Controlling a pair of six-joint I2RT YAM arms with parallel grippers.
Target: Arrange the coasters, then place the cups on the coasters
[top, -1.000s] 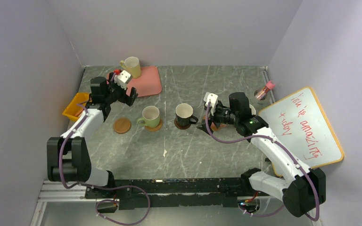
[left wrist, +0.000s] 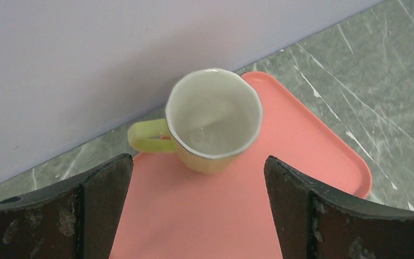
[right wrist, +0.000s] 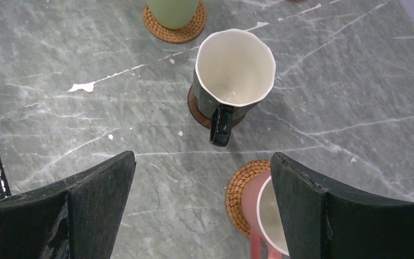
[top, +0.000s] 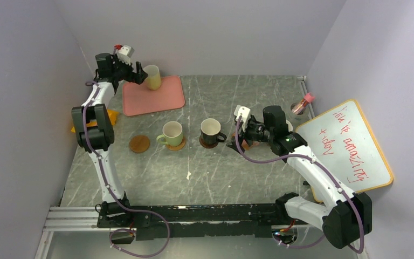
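Note:
A pale yellow cup (top: 153,80) stands upright on the pink tray (top: 164,102) at the back left. In the left wrist view that cup (left wrist: 209,116) shows its open mouth, with its handle to the left. My left gripper (top: 140,74) is open at the cup's left side in the top view, and nothing is between its fingers. A bare brown coaster (top: 139,144) lies at the left of the table. My right gripper (top: 237,141), open and empty, hangs over the table at the right, close to a pink cup (right wrist: 252,200) on a woven coaster (right wrist: 234,197).
A green cup (top: 172,133) and a black cup (top: 210,131) stand on coasters mid-table. An orange bin (top: 112,116) is partly hidden by my left arm. To the right are a pink-topped bottle (top: 304,102) and a whiteboard (top: 350,145). The front middle is clear.
My left arm has reached away toward the back, from the tray's front left corner to beside the yellow cup. The right arm and the cups have stayed put.

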